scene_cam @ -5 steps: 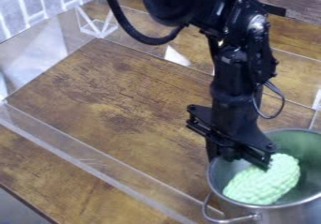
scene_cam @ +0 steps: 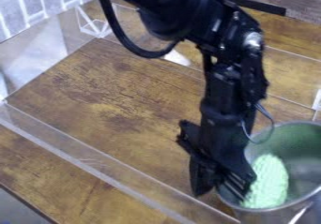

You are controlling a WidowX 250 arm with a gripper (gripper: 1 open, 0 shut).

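Observation:
The black gripper (scene_cam: 216, 179) of my arm is low at the lower right, over the left rim of a metal pot (scene_cam: 301, 143). A pale green, bumpy object (scene_cam: 268, 179) lies inside the pot, partly hidden behind the gripper. The fingertips are dark and partly hidden, so I cannot tell whether they are open or shut, or whether they touch the green object.
A wooden work surface (scene_cam: 107, 106) fills most of the view, bordered by clear plastic strips and walls. Its middle and left are bare. A white barred panel (scene_cam: 32, 7) stands at the back left.
The gripper has moved down and slightly left, now covering more of the pot's left side and the green object. The pot has shifted slightly right and turned.

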